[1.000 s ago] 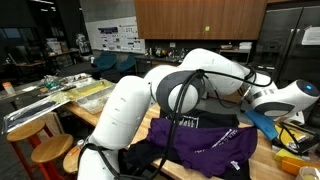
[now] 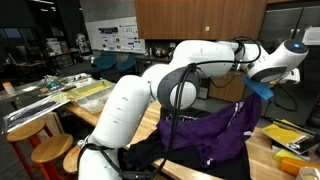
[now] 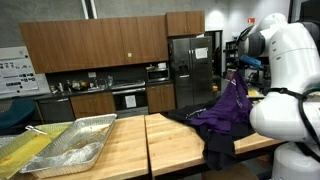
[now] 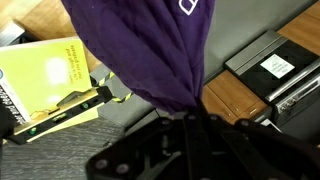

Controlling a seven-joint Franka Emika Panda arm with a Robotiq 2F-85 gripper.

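Observation:
A dark purple cloth (image 2: 207,135) with white marking (image 4: 188,5) hangs partly lifted from the table. Its raised end climbs to my gripper (image 2: 258,96), which is shut on it high above the table's right part. Seen from the wrist, the fabric (image 4: 150,55) narrows to a bunch at the dark fingers; the fingers themselves are mostly visible below it. The cloth's lower part still rests on a black cloth (image 3: 216,143) spread over the tabletop.
Yellow packages (image 2: 284,135) and other items lie on the table's right side. At the left are a foil-lined tray (image 3: 70,145) and a yellow tray (image 3: 25,150). Bare wooden table (image 3: 125,150) shows between the trays and the cloth.
My gripper has risen from low near the table, drawing one end of the purple cloth up with it. The cloth now stretches upward instead of lying mostly flat.

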